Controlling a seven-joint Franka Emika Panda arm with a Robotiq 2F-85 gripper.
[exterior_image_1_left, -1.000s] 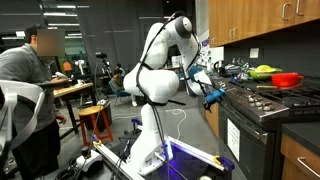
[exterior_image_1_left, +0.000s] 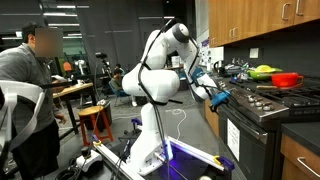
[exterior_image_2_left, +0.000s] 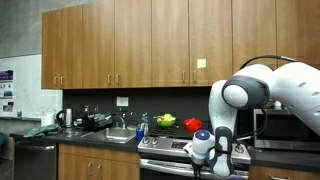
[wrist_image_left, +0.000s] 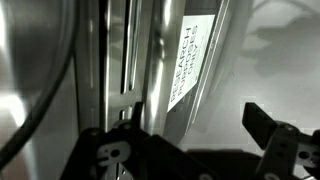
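My gripper stands open at the front of the oven, its dark fingers (wrist_image_left: 270, 130) spread apart. In the wrist view, a shiny metal bar, which looks like the oven handle (wrist_image_left: 160, 65), runs close to the left finger. Nothing is clearly held, though I cannot tell how deep the bar lies relative to the fingertips. Beside it is a white printed label (wrist_image_left: 190, 60) on the appliance front. From the side, the gripper (exterior_image_1_left: 220, 98) reaches the upper front of the oven (exterior_image_1_left: 245, 138), below the cooktop. The other exterior view shows the arm mostly covering this spot.
A red pot (exterior_image_1_left: 286, 79) sits on the stove top, with a green bowl (exterior_image_1_left: 262, 73) holding yellow items farther along. The sink (exterior_image_2_left: 118, 131) lies to the left on the counter. Open floor (exterior_image_1_left: 110, 155) extends before the cabinets; a person stands close by at the left edge of the side view.
My gripper has shifted a little toward the oven front over the last second, and the arm has leaned slightly with it. The pot and bowl have not moved.
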